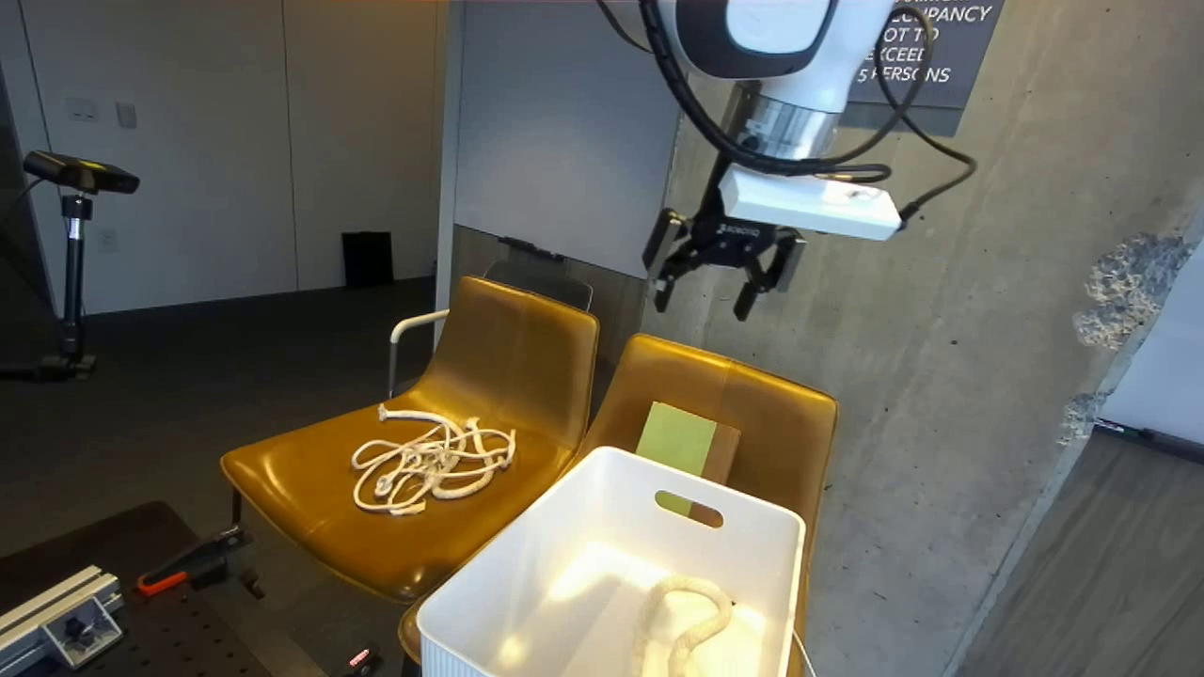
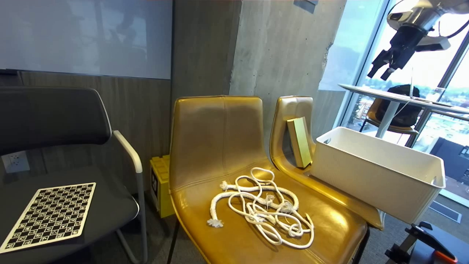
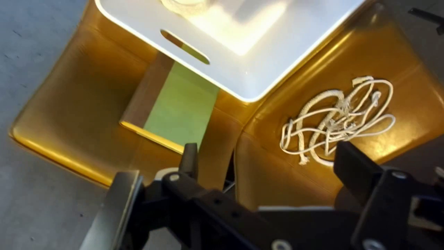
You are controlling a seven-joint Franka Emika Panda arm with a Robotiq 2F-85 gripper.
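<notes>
High above the chairs my gripper (image 1: 702,303) hangs open, nothing between its fingers. In the white bin (image 1: 508,564) one thick piece of rope (image 1: 705,589) lies curved on the floor of the bin. A tangle of white ropes (image 1: 435,461), thick and thin with frayed ends, rests on the seat of the left tan chair (image 2: 220,140). The wrist view shows that rope tangle (image 3: 339,121) well below and beyond my fingers, apart from them. Exterior view 2 hides the bin's floor behind its wall.
The bin sits on the second tan chair (image 1: 722,384), where a green-faced box (image 1: 677,438) leans on the backrest. A black chair with a checkered board (image 2: 50,215) stands aside. Clamps and a metal rail (image 1: 56,621) lie at the lower left.
</notes>
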